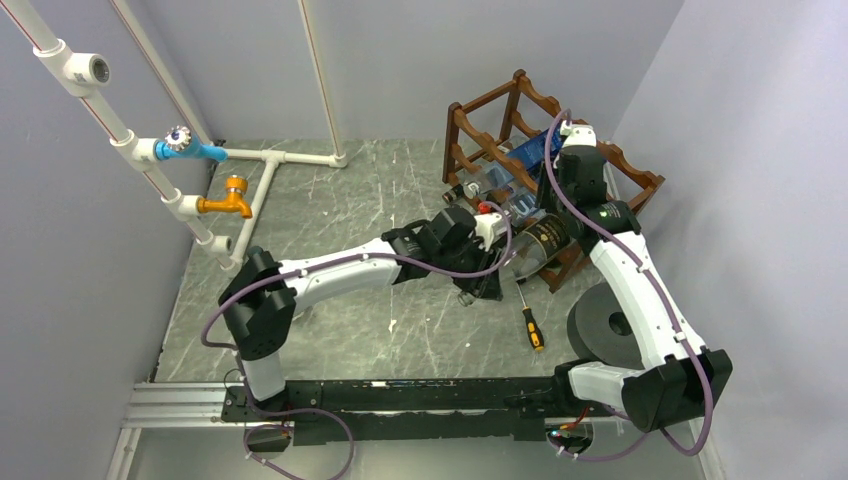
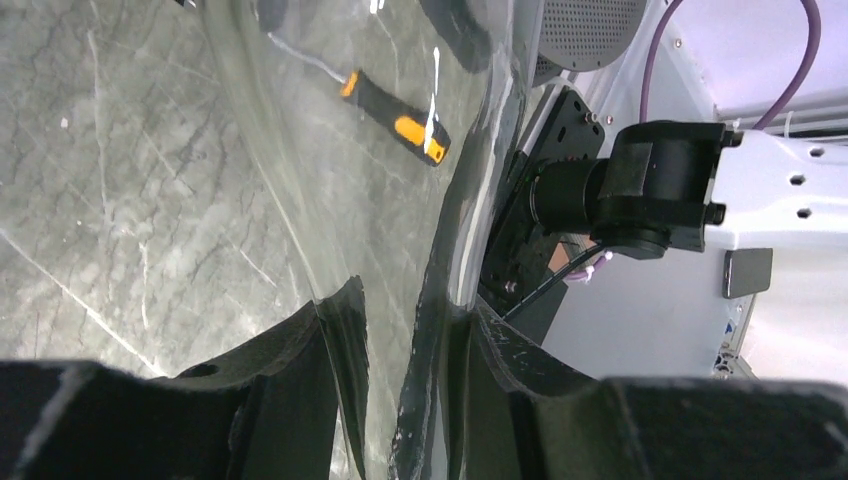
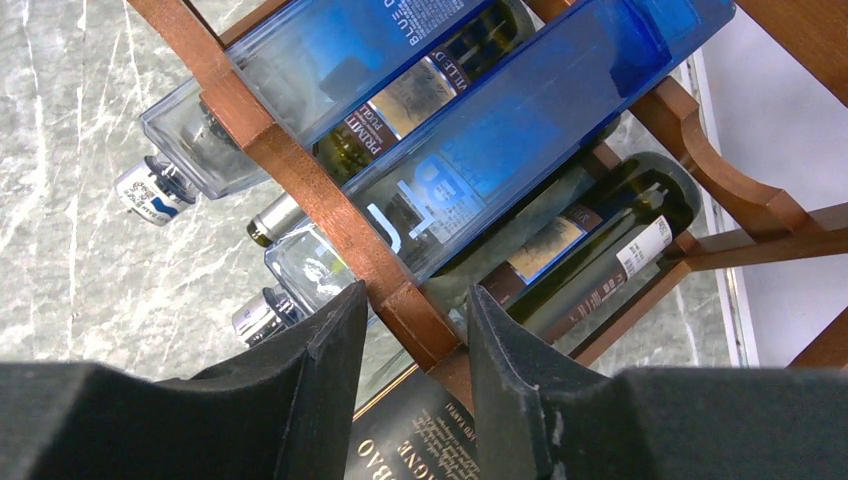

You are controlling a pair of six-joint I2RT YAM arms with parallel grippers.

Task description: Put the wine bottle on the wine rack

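Note:
A clear bottle with a dark gold-lettered label [image 1: 540, 241] is being slid into the rack's front right, held by my left gripper. My left gripper [image 1: 485, 265] is at the bottle's neck end; in the left wrist view its fingers [image 2: 505, 390] sit either side of the clear glass [image 2: 380, 230]. My right gripper is at the wooden rack [image 3: 260, 130], a rail between its fingertips, with the bottle's dark label [image 3: 410, 440] just below. Whether it also grips the bottle is unclear.
Several bottles [image 3: 540, 140] occupy the rack's slots. A screwdriver [image 1: 532, 325] lies on the marble floor in front; a dark round base [image 1: 600, 330] stands to the right. The left floor by the white pipes [image 1: 260, 200] is mostly clear.

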